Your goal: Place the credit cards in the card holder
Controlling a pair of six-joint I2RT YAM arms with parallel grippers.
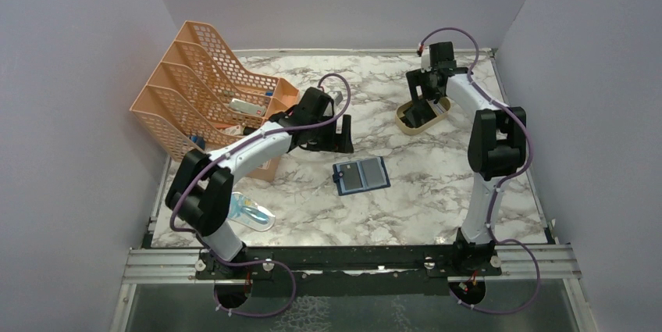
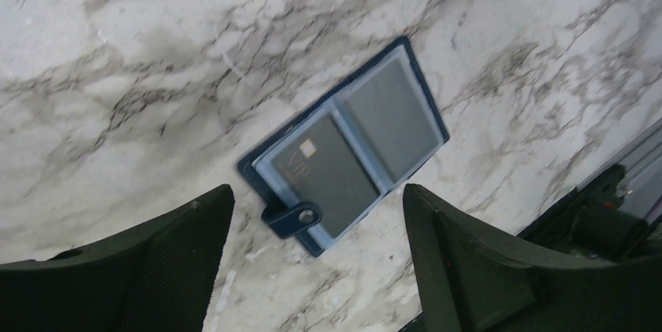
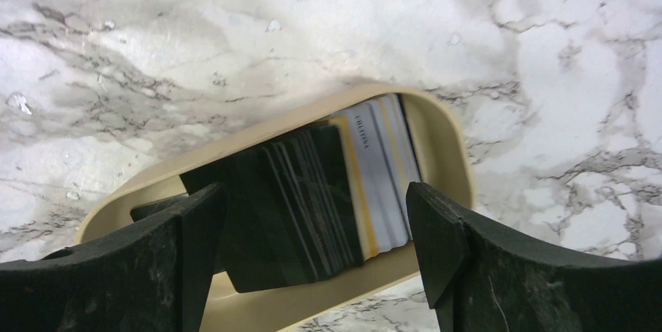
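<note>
A blue card holder [image 1: 361, 175] lies flat on the marble table; the left wrist view shows its two clear pockets, a dark "VIP" card [image 2: 328, 168] in one, and its snap strap [image 2: 292, 219] at one end. My left gripper [image 1: 344, 135], its fingers apart with nothing between them, hangs above and behind it. At the back right, an oval tan box [image 3: 431, 105] holds a dark wallet-like item [image 3: 273, 215] and white-and-yellow striped cards [image 3: 378, 168]. Over this box my right gripper is open and empty. Whether a card sits in the holder's second pocket is unclear.
An orange basket [image 1: 204, 39] with compartments and several items stands at the left. A clear package with a light-blue item [image 1: 248, 212] lies front left. The table between holder and box is clear.
</note>
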